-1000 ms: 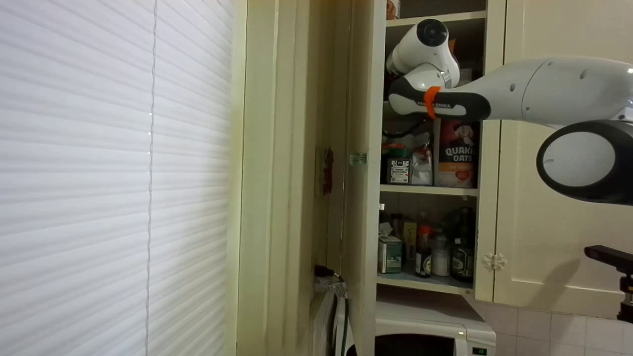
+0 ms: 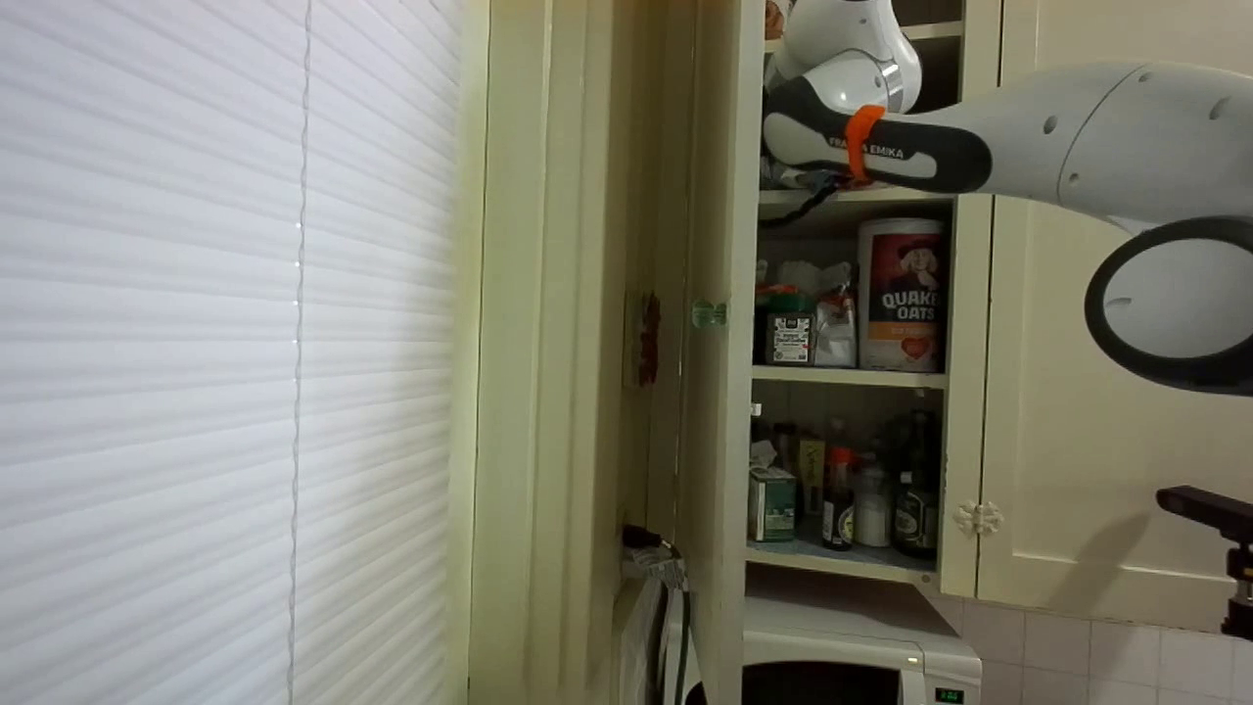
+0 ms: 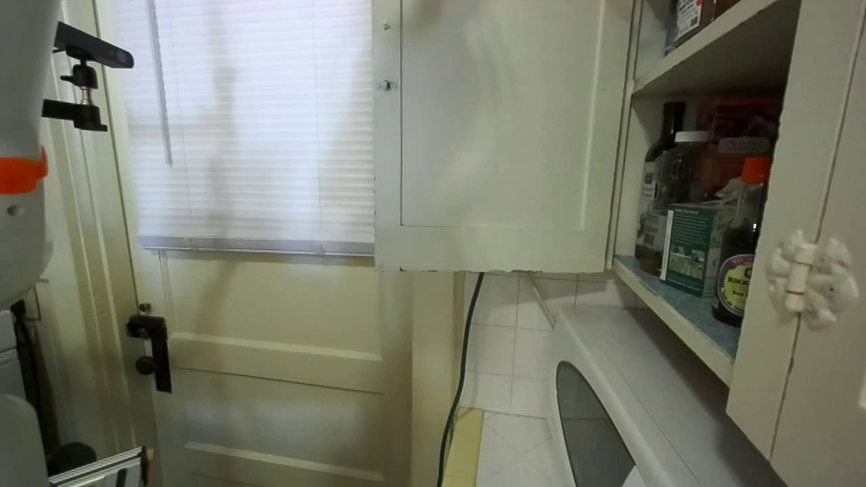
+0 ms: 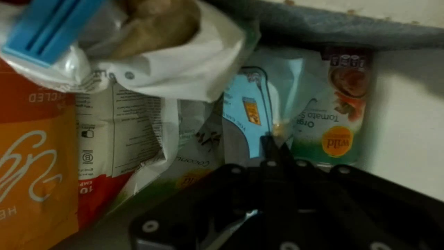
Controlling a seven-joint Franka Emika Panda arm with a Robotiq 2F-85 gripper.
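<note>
In the wrist view my gripper is shut, with the light-blue printed bag pinched between its dark fingers. Its tips overlap the light-blue printed bag and touch it. Just right of the tips is a tomato can or carton [image 4: 335,133] with an orange "wild" label. A white bag folded open [image 4: 166,77], clipped with a blue clip [image 4: 52,29], lies at upper left. In exterior view 1 the arm's wrist [image 2: 869,147] is at an upper cabinet shelf, and the gripper itself is hidden.
An orange pouch [image 4: 35,166] stands at the wrist view's left; pale shelf space [image 4: 408,125] is bare at right. Below the arm are an oats canister [image 2: 902,294] and several bottles. The open cabinet door [image 2: 719,470] borders the shelves on the left.
The arm has risen in exterior view 1, its wrist lifting from in front of the oats canister's top to higher up the cabinet. The lower shelves look unchanged.
</note>
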